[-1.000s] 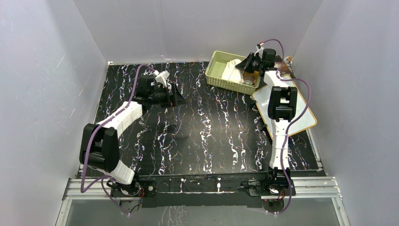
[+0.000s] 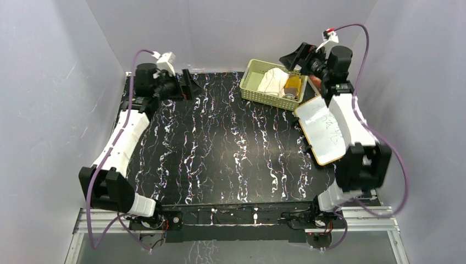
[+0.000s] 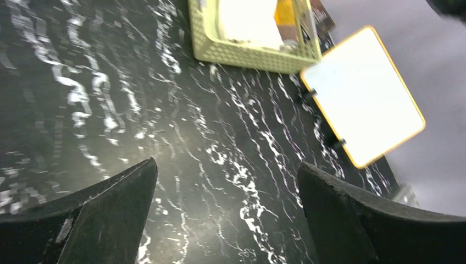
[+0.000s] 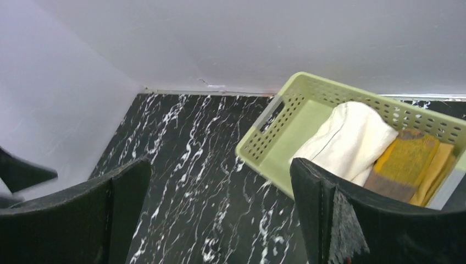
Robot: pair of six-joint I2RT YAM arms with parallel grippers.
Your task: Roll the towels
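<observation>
In the green basket (image 2: 254,83) at the back right lie a white towel (image 2: 271,82) (image 4: 349,137) and folded yellow and brown cloths (image 2: 293,83) (image 4: 406,159). My right gripper (image 2: 294,59) is raised just above and behind the basket's right part, open and empty. My left gripper (image 2: 189,85) hangs open over the back left of the table, apart from the basket, with nothing between its fingers.
A white board (image 2: 321,135) with a yellow edge lies on the right of the table, partly under my right arm. The middle and front of the black marble table (image 2: 231,154) are bare. Grey walls stand at back and sides.
My right gripper has risen out of the basket, up and back, with no towel in it. My left gripper has moved back and slightly left. The towels lie in the basket.
</observation>
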